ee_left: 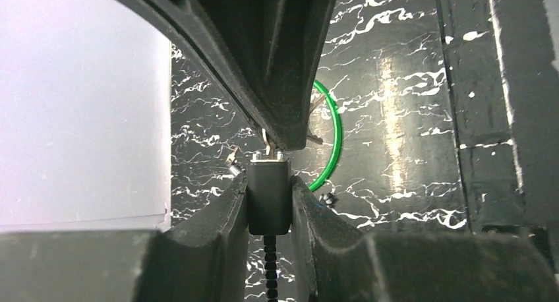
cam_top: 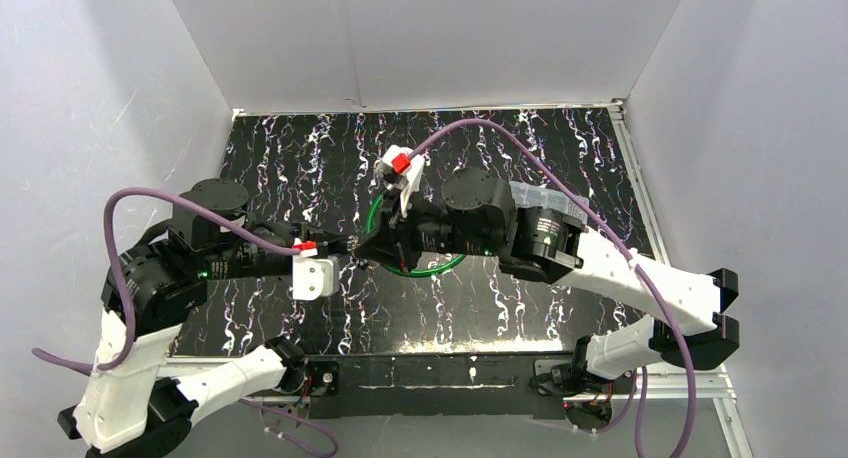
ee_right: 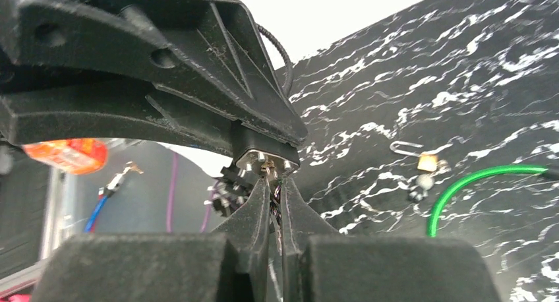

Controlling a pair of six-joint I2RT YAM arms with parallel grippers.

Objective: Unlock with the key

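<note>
In the left wrist view a black lock body with a beaded dark cable below it is clamped in my left gripper, which is shut on it. At the lock's metal end a thin key meets the face, pinched by my right gripper, whose dark fingers loom above. The right wrist view shows the key between the tips of the shut right gripper, against the lock's end plate. How deep the key sits cannot be told. More metal pieces hang behind the right fingertips. From the top, both grippers meet tip to tip.
Beneath the grippers a green cable lies curved on the dark marbled table. A small brass padlock lies near it. At the back right, partly behind the right arm, is a clear plastic box. The table's back left is clear.
</note>
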